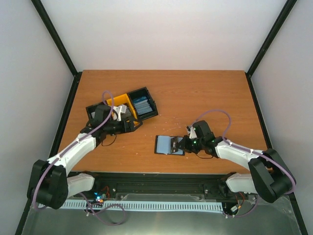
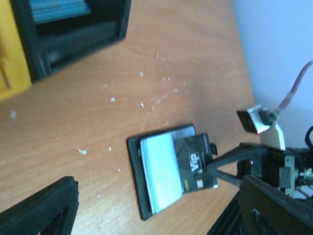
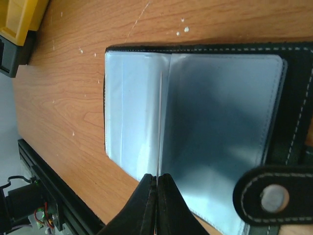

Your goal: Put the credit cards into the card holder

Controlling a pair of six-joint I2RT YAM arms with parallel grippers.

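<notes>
The card holder lies spread open on the table, a black cover with clear sleeves. A thin dark card printed "VIP" is pinched in my shut right gripper. In the right wrist view this card appears edge-on, rising from the fingertips along the line between the holder's two pages. Whether it touches a sleeve, I cannot tell. Over the table by the card box, my left gripper is open; its fingers are wide apart with nothing between them.
A sectioned box with black bins and a yellow bin stands at the back left; bluish cards fill the right bin. White specks dot the wood. The back right of the table is clear.
</notes>
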